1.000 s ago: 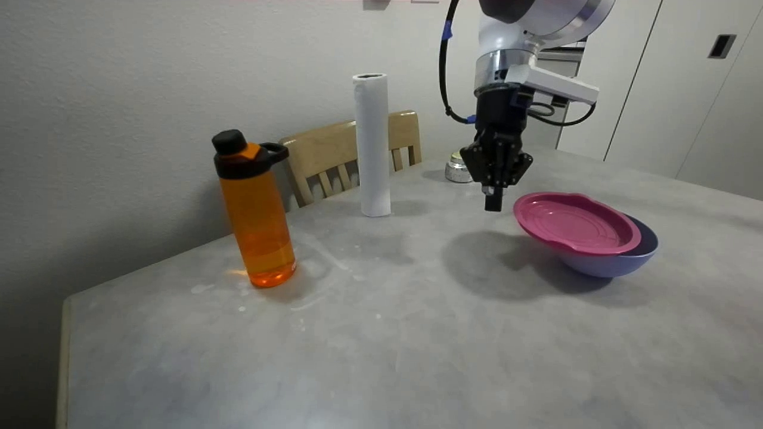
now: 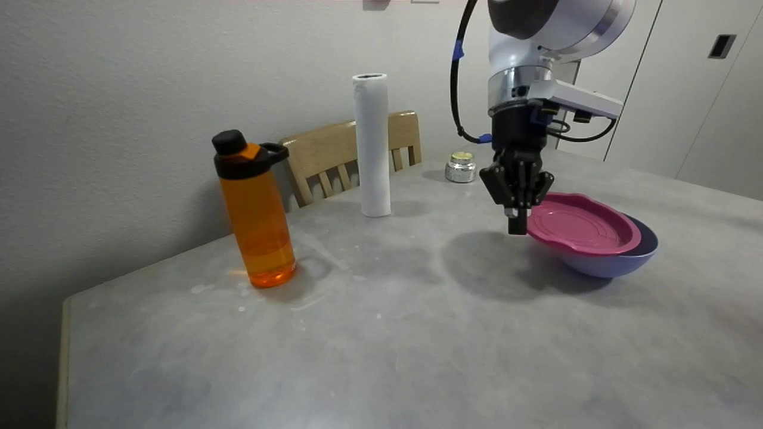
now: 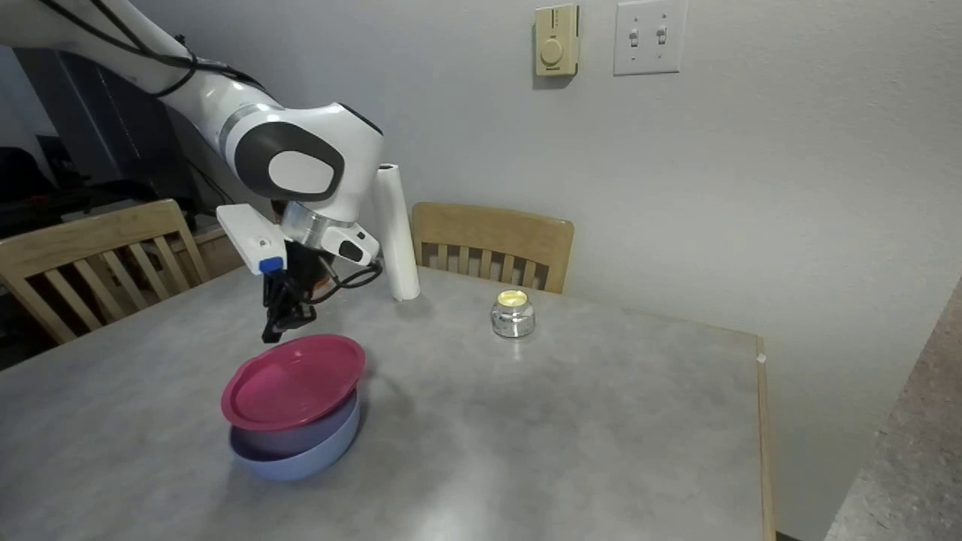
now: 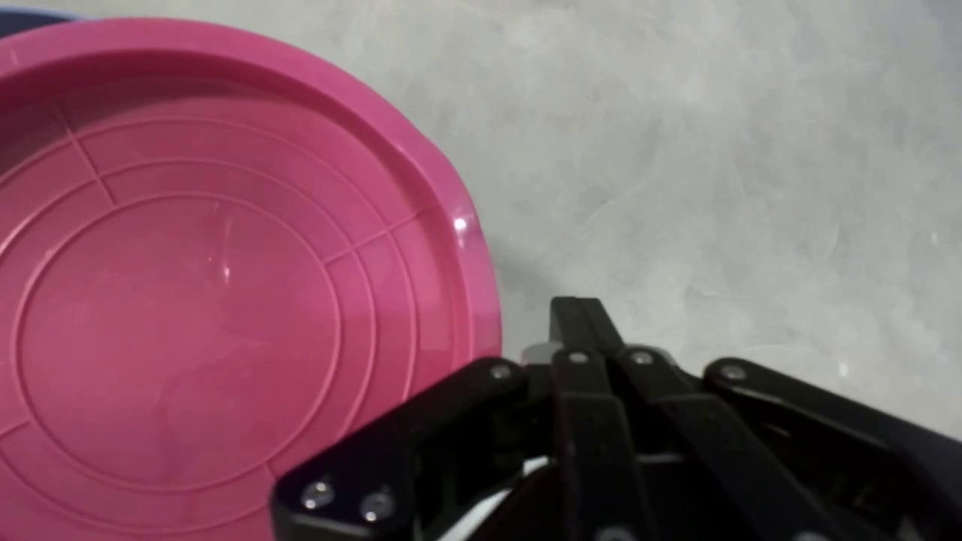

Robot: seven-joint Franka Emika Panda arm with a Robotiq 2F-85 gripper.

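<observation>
A pink lid [image 2: 583, 225] lies tilted over a blue-purple bowl [image 2: 608, 266], leaving part of the bowl's rim uncovered. In the second exterior view the lid [image 3: 293, 383] leans across the bowl [image 3: 307, 461] on the table. My gripper [image 2: 518, 227] points down beside the lid's raised edge. The wrist view shows the gripper shut, its fingertips together with nothing visible between them, just off the rim of the lid [image 4: 180, 333]. The fingers do not touch the rim.
An orange bottle [image 2: 259, 221] stands at the left, and a white paper roll [image 2: 372, 146] stands upright near the back edge. A small silver jar [image 3: 513, 317] sits near the wall side. The table's middle is clear.
My gripper has come down and to the right in the first exterior view, closer to the lid's edge. The lid and bowl look unmoved.
</observation>
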